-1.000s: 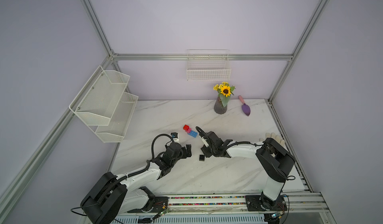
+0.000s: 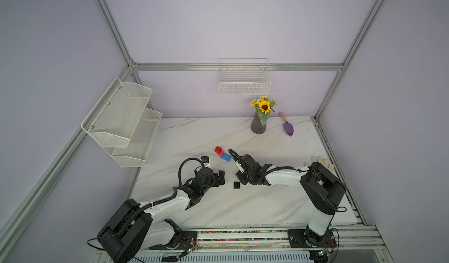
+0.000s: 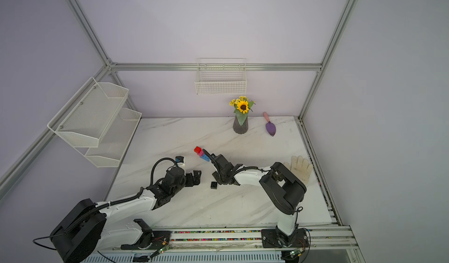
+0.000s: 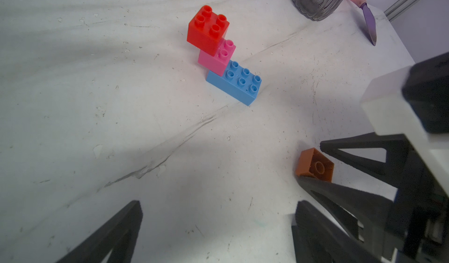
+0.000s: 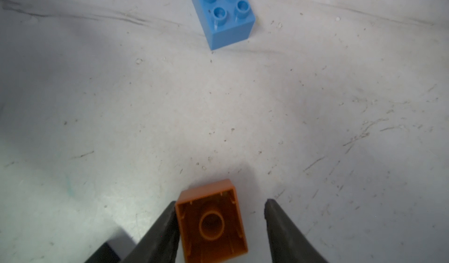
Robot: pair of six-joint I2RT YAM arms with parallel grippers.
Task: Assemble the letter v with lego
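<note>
A brown-orange brick (image 5: 211,229) lies between the fingers of my right gripper, its hollow underside facing the right wrist camera. The left finger touches or nearly touches it; a gap separates it from the right finger. In the left wrist view, a red brick (image 4: 207,31), pink brick (image 4: 218,57) and blue brick (image 4: 235,82) form a stepped stack, blue lowest, red highest. My left gripper is wide open and empty, over bare table nearer than the stack. A black brick (image 2: 236,185) sits beside the right gripper.
A vase of sunflowers (image 2: 258,123) and a purple trowel (image 2: 288,128) are at the back. A glove (image 3: 300,169) lies at the right, behind the right arm. The two grippers stand close together; the table's left and front are clear.
Over the last second the left arm has shifted very slightly to the right. The right arm looks almost still, and the brick stack has not moved.
</note>
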